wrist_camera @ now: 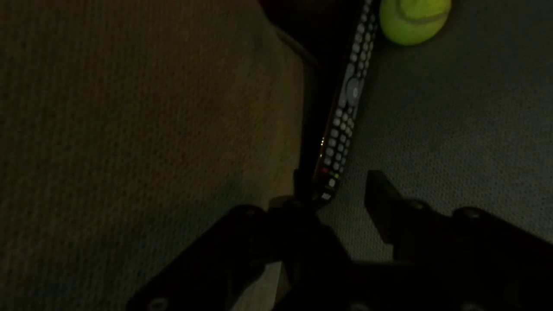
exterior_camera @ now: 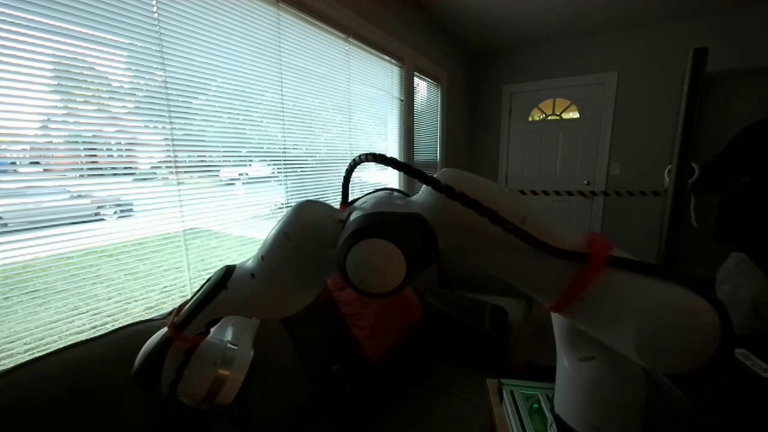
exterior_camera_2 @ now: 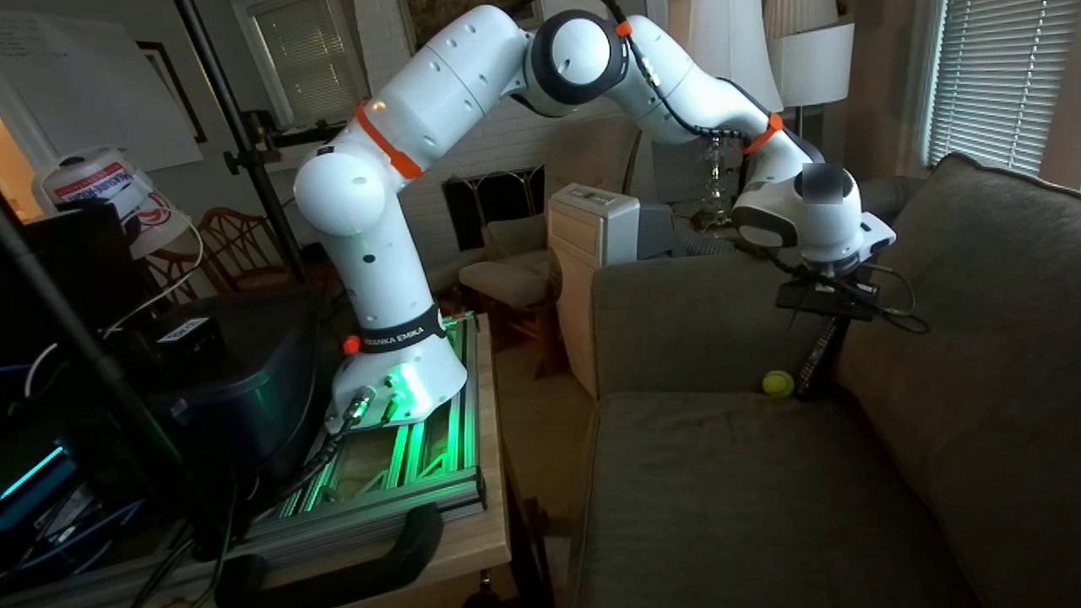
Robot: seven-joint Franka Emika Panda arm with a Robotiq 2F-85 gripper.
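Observation:
A long dark remote control [wrist_camera: 346, 103] with pale buttons stands tilted against the sofa back in the wrist view. Its near end reaches the gap of my gripper, close to the left finger; contact cannot be told. The fingers stand apart, so the gripper is open. In exterior view 2 the remote [exterior_camera_2: 817, 355] shows under the dark wrist mount [exterior_camera_2: 826, 298], which hides the fingers. A yellow-green tennis ball [wrist_camera: 414, 20] lies on the seat beside the remote's far end, and the same ball [exterior_camera_2: 778, 383] shows in exterior view 2.
The sofa backrest [exterior_camera_2: 942, 334] rises close beside the gripper, and the sofa arm [exterior_camera_2: 679, 324] stands behind the ball. Much of the seat cushion [exterior_camera_2: 750, 496] is bare. A loose cable [exterior_camera_2: 909, 309] hangs from the wrist. The wrist view is dark.

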